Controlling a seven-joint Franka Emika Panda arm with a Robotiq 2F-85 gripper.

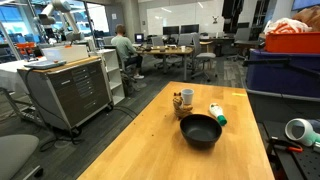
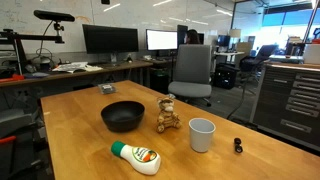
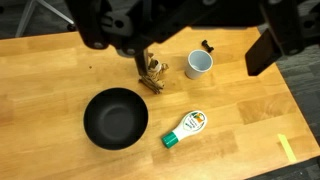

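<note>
High above the table, my gripper stands open with nothing between its fingers, which show dark and blurred in the wrist view. Below it are a black bowl [image 3: 115,118], a white cup [image 3: 198,64], a brown plush toy [image 3: 152,76] and a white bottle with a green cap [image 3: 186,128]. In exterior view 2 the bottle [image 2: 136,157] lies on its side in front of the bowl [image 2: 123,116]. The plush toy [image 2: 168,115] sits between the bowl and the upright cup [image 2: 200,135], touching neither.
A small black object [image 2: 238,146] rests on the wooden table [image 2: 85,145] beyond the cup. Toward the far edge lies a small silvery item [image 2: 107,89]. Bare tabletop [image 1: 145,150] stretches beside the group. An office chair [image 2: 192,78] stands behind the table.
</note>
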